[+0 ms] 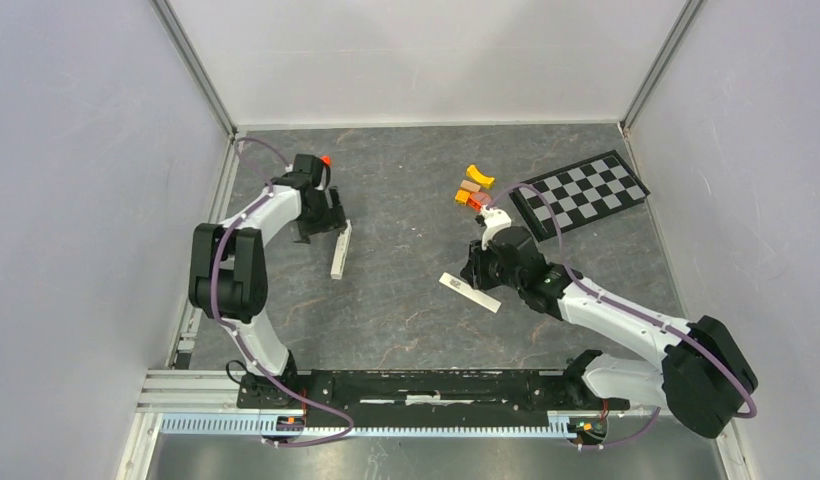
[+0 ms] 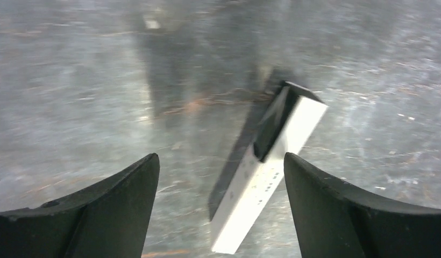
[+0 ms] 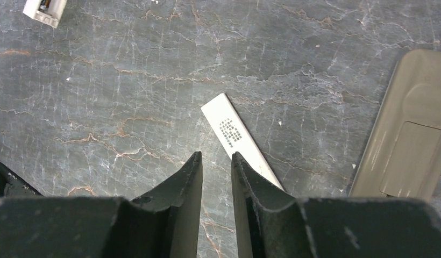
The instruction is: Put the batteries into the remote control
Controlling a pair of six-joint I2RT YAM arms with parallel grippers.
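Observation:
A slim white remote [image 1: 341, 252] lies on the table below the left gripper. In the left wrist view, the remote [image 2: 269, 174] seems turned onto an edge: a dotted white face and a dark side show. My left gripper stands open. Its right finger [image 2: 336, 207] overlaps part of the remote in view; contact cannot be told. A flat white strip [image 3: 242, 140] with a grid of dots lies beneath the right gripper, which is open and empty. At the right wrist view's top left, a white end [image 3: 46, 12] shows a dark slot with something copper-coloured inside.
Toy pieces [image 1: 473, 188] in yellow and orange sit at the back, beside a checkered board [image 1: 578, 194]. A red piece [image 1: 326, 159] shows behind the left arm. A beige object [image 3: 417, 129] lies right of the strip. The table's middle is clear.

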